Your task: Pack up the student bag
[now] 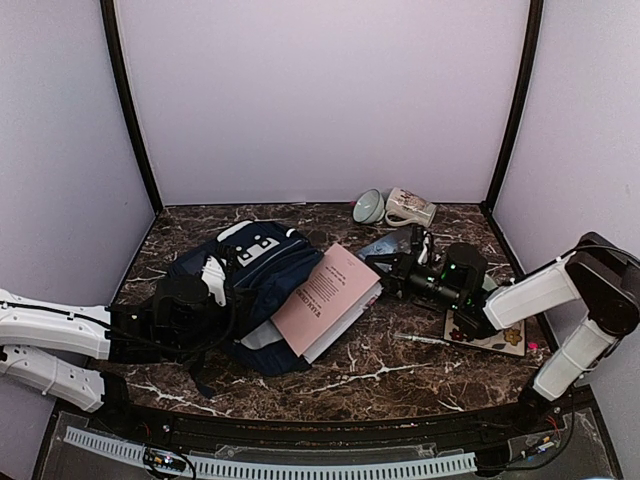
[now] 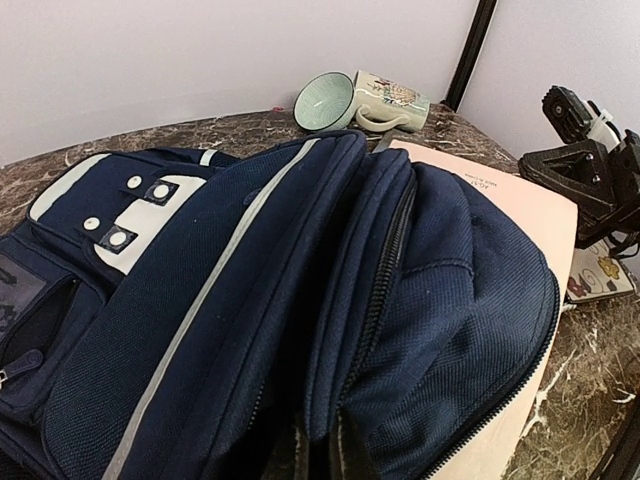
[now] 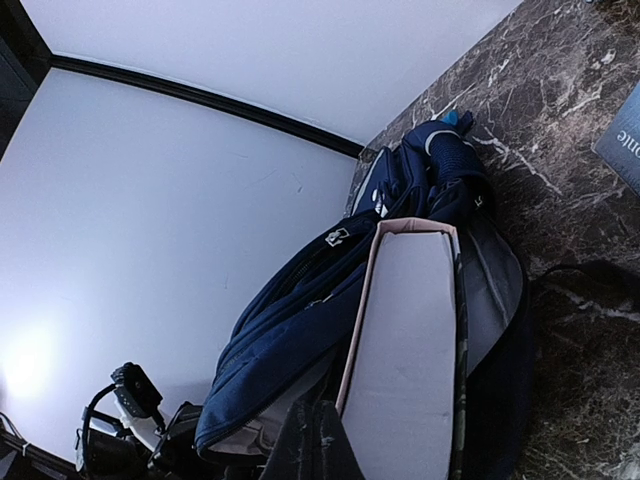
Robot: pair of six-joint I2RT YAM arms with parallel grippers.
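Note:
The navy backpack (image 1: 245,255) lies on its side at the left, its main compartment open; in the left wrist view its fabric (image 2: 460,320) fills the middle. My left gripper is shut on the backpack's opening edge. A pink book (image 1: 325,290), seen end-on in the right wrist view (image 3: 400,340), sits partly inside the opening, its far part sticking out to the right. My right gripper is shut at the book's outer end, with nothing visible between its fingers.
A bowl (image 1: 368,206) and mug (image 1: 410,206) lie at the back right. A blue book (image 3: 620,135) is behind the pink book. A flowered board (image 1: 500,335) and a pen (image 1: 420,338) lie at the right. The front middle is clear.

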